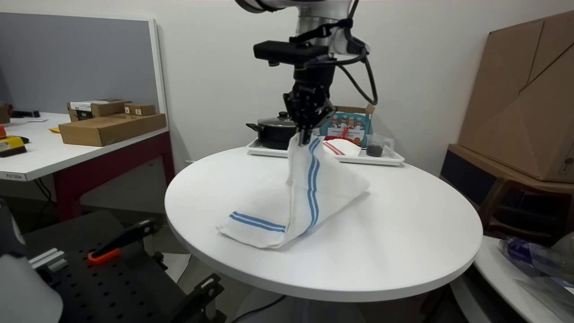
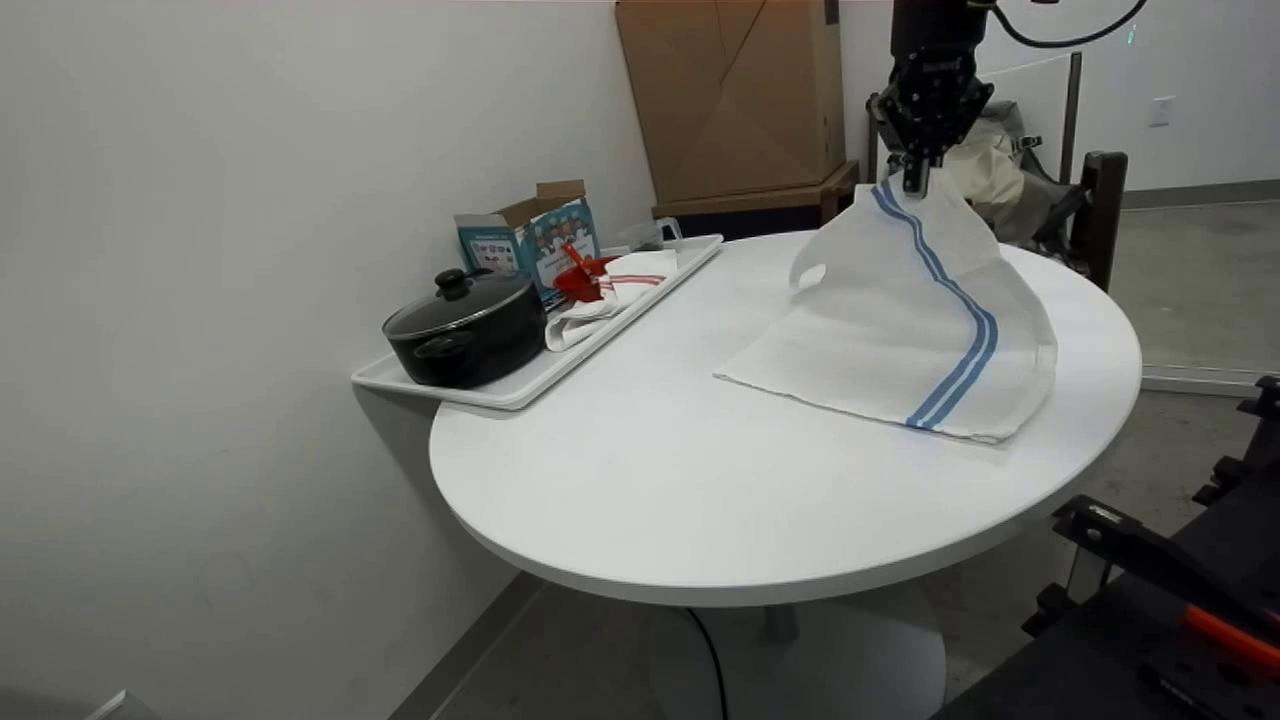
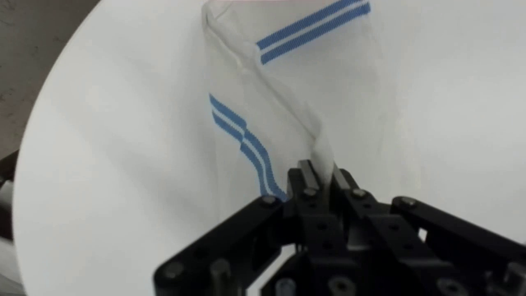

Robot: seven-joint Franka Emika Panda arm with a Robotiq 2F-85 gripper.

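Note:
A white towel with a pair of blue stripes [image 1: 339,185] hangs by one corner from my gripper [image 1: 305,141], which is shut on it. Part of the cloth is lifted off the round white table, while the rest lies on the surface at the left in exterior view 1. In exterior view 2 the raised towel [image 2: 888,324] drapes down from the gripper [image 2: 917,186] near the table's far right side. Seen from the wrist, a ridge of towel [image 3: 291,98] runs up into the gripper, pinched between its fingers.
On the white tray [image 2: 540,386] at the table's wall side stand a lidded black pot [image 2: 468,330], a blue box [image 2: 564,246], a red bowl [image 2: 578,286] and a folded red-striped towel [image 2: 600,310]. The table [image 1: 398,242] is bare to the right and front.

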